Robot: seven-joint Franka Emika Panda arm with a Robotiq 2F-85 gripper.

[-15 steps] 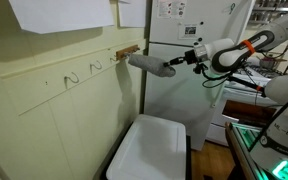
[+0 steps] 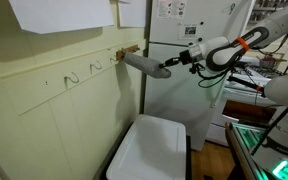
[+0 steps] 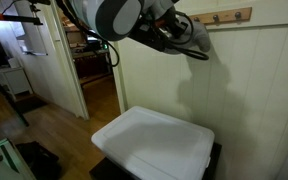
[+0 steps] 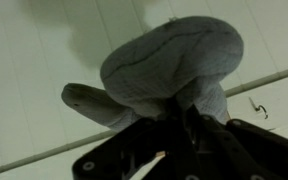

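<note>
A grey oven mitt point(image 2: 146, 66) is held up near the wall, in front of the wooden hook rail point(image 2: 128, 51). My gripper point(image 2: 172, 63) is shut on one end of it, and the mitt's other end reaches toward the rail. In the wrist view the mitt point(image 4: 174, 60) fills the middle, its thumb point(image 4: 89, 101) pointing left, and hides most of the fingers. In exterior view 2 the mitt point(image 3: 194, 38) shows partly behind the arm, close to the rail point(image 3: 229, 17). Whether it touches a hook cannot be made out.
A white lidded bin point(image 2: 152, 150) stands on a dark stand below. Metal hooks point(image 2: 72, 77) line the pale wall to the left, and papers point(image 2: 79, 12) hang above. A white refrigerator point(image 2: 174, 95) stands behind the arm. Open air lies between mitt and bin.
The mitt and my gripper have shifted slightly left, toward the wall and rail. The grip on the mitt looks the same throughout.
</note>
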